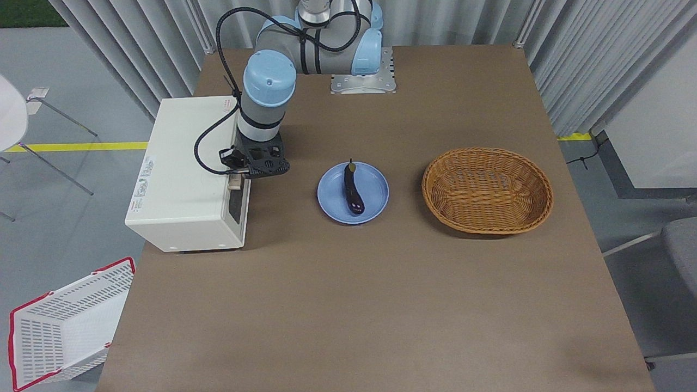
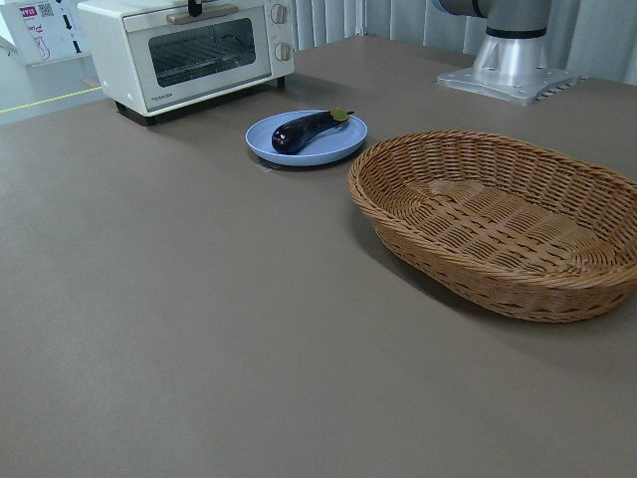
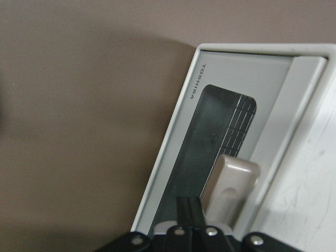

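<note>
A white toaster oven [image 1: 183, 183] stands at the left of the table, its door upright with a wooden handle [image 3: 231, 186] across the upper part. My black gripper is at that handle, seen end-on in the wrist view; whether its fingers are shut cannot be told. In the left view only a dark tip shows at the handle. A dark eggplant [image 1: 353, 196] lies on a blue plate [image 1: 372, 189] right of the oven.
An empty wicker basket [image 1: 487, 193] sits right of the plate. The front of the brown table [image 1: 372, 307] is clear. A white crate with red rim [image 1: 62, 326] is on the floor at left.
</note>
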